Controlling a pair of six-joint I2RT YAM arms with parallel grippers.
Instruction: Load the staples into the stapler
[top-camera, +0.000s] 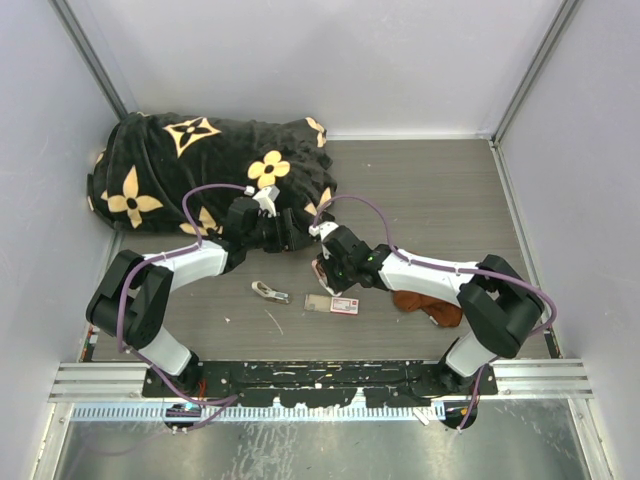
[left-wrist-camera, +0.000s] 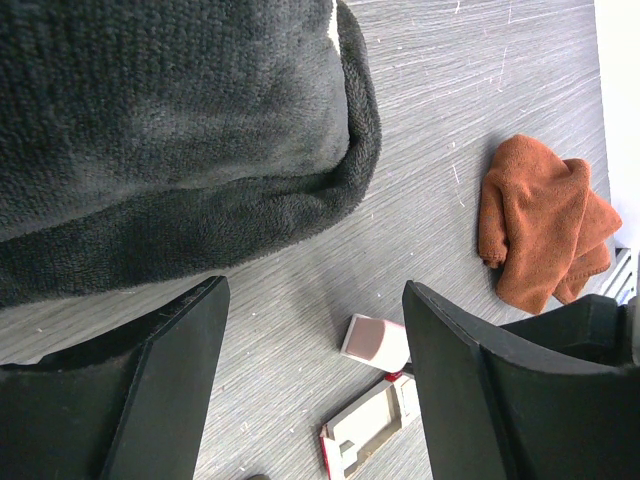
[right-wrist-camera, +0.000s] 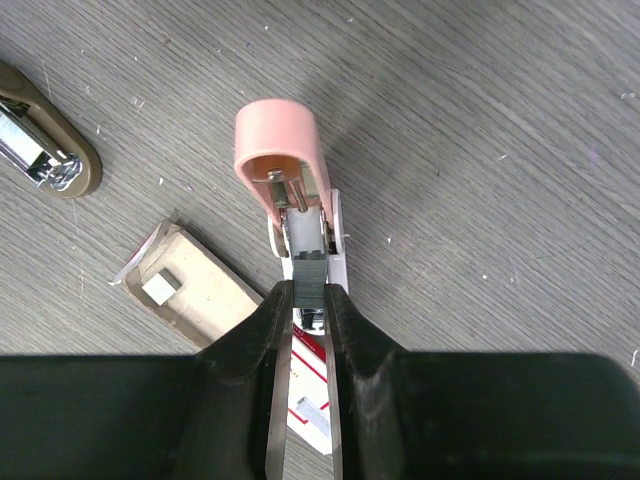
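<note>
A pink and white stapler stands opened up on the table, its pink top lifted away from the white base. Between the fingertips of my right gripper is a small grey staple strip, over the stapler's metal channel. Whether the strip touches the channel floor cannot be told. In the left wrist view, my left gripper is open and empty, held off to the left of the stapler. The pink stapler top shows beside its right finger there.
An open staple box with a small strip inside lies close beside the stapler. A brown stapler rests farther left. Behind is a dark flowered blanket; a brown cloth lies right. The back right table is clear.
</note>
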